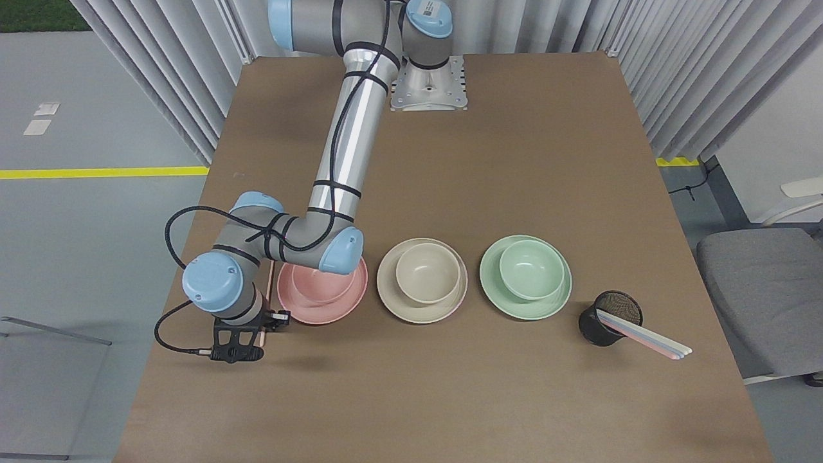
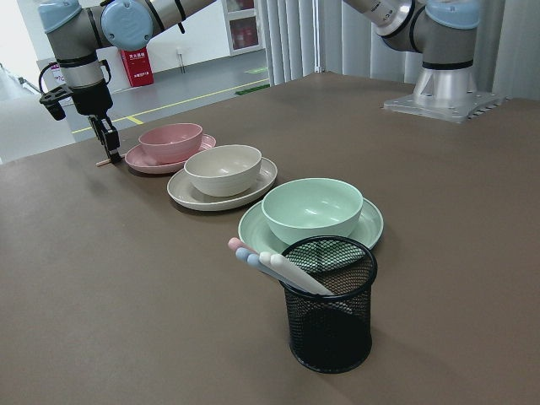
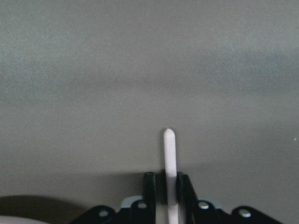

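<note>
My gripper is down at the table beside the pink plate (image 2: 148, 167). A thin pale pink chopstick (image 3: 169, 147) lies between its fingertips in the wrist view; whether they grip it is unclear. A pink bowl (image 2: 170, 148) sits on that plate, partly behind my arm in the front view. To the right stand a cream bowl (image 1: 426, 272) on a cream plate (image 1: 408, 309) and a green bowl (image 1: 532, 269) on a green plate (image 1: 517, 307).
A black mesh holder (image 1: 596, 328) with several pale sticks (image 1: 647, 336) stands right of the green plate. The table's near edge is clear. The robot base (image 1: 427, 92) is at the back.
</note>
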